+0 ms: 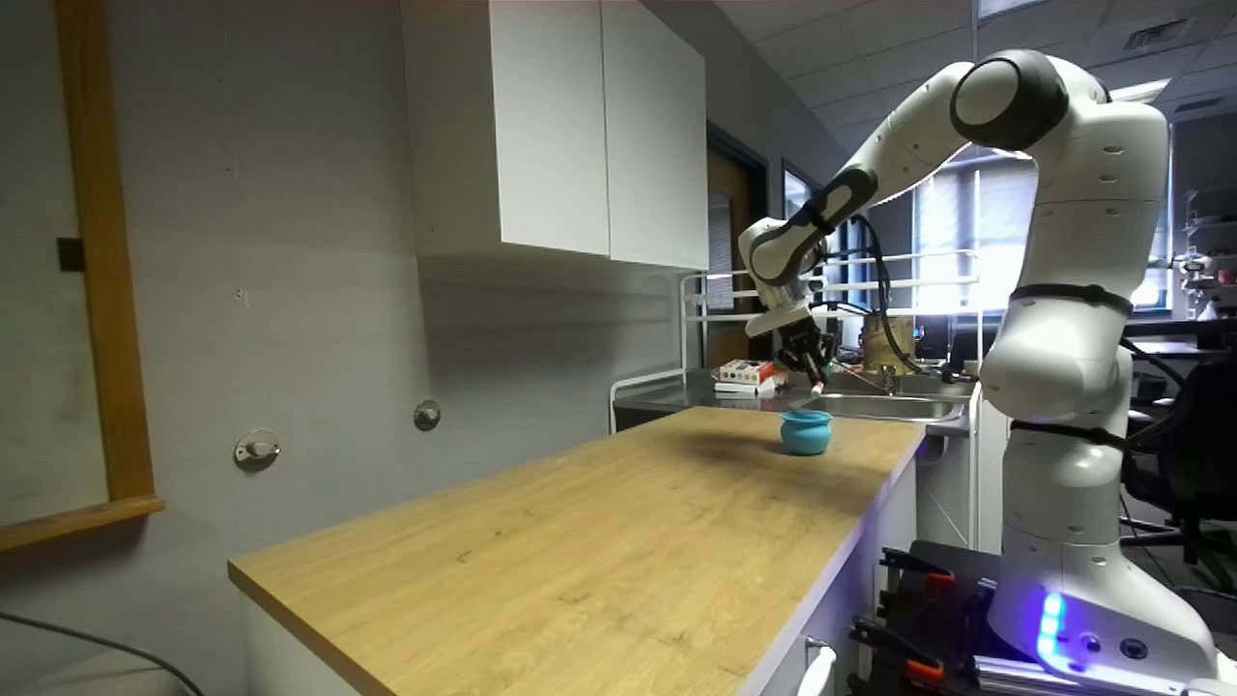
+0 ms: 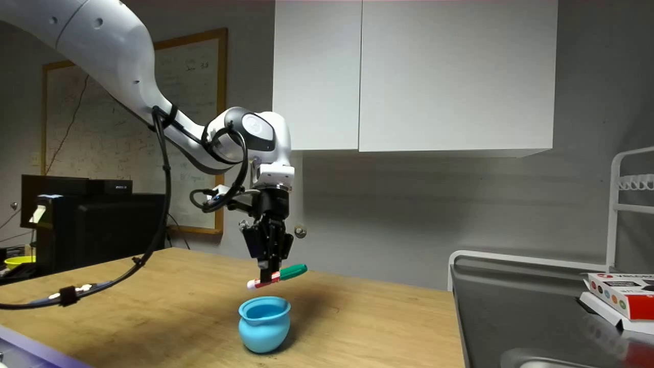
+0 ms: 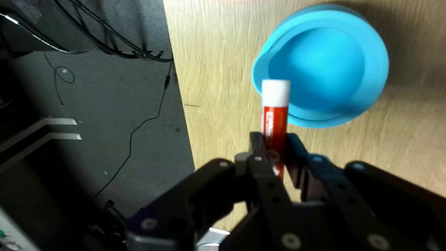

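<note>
A marker [image 3: 274, 121] with a red label, white end and green cap is held crosswise in my gripper, which is shut on its middle. In exterior view 2 the marker's green cap [image 2: 293, 272] points right and slightly up, its white end to the left. Below it a round blue pot [image 2: 264, 325] stands upright on the wooden counter, its mouth open and apparently empty. From the wrist view, the marker's white end overlaps the near left rim of the pot [image 3: 324, 67]. The gripper in exterior view 1 [image 1: 817, 381] is above the pot, apart from it.
The wooden counter [image 1: 557, 534] is otherwise clear. Beyond its far end are a metal sink [image 1: 887, 406] and a red-and-white box [image 1: 744, 371]. White cabinets [image 2: 457, 73] hang above. Black cables [image 3: 113, 37] lie past the counter's edge.
</note>
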